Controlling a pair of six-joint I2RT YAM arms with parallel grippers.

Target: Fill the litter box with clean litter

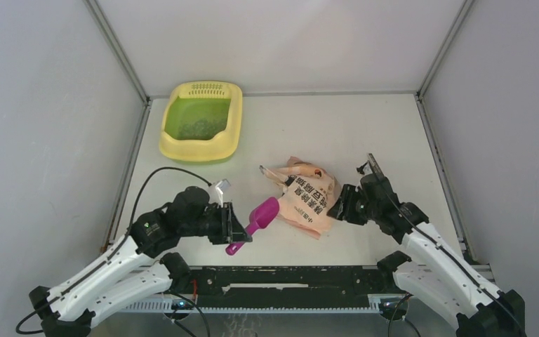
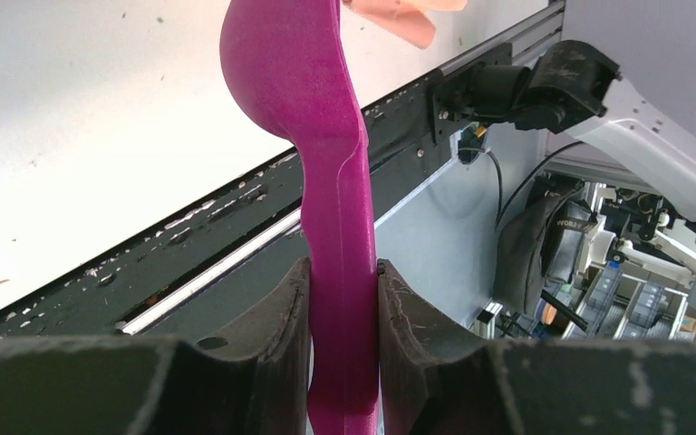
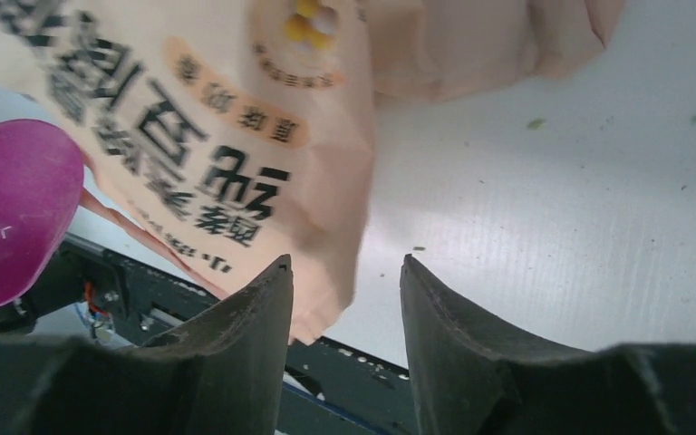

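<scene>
My left gripper (image 1: 238,236) is shut on a magenta scoop (image 1: 262,214), whose handle runs between the fingers in the left wrist view (image 2: 344,299). A crumpled pink litter bag (image 1: 309,200) with black printing lies on the middle right of the table, beside the scoop's bowl. My right gripper (image 1: 333,214) is at the bag's right edge; in the right wrist view its fingers (image 3: 254,335) are parted, the bag's lower corner showing beyond and partly between them. The yellow litter box (image 1: 231,123), with a green interior holding some greyish material, stands at the back left.
The table's back middle (image 1: 330,123) is clear. A dark rail (image 1: 274,277) borders the front edge, and walls close in the sides and back.
</scene>
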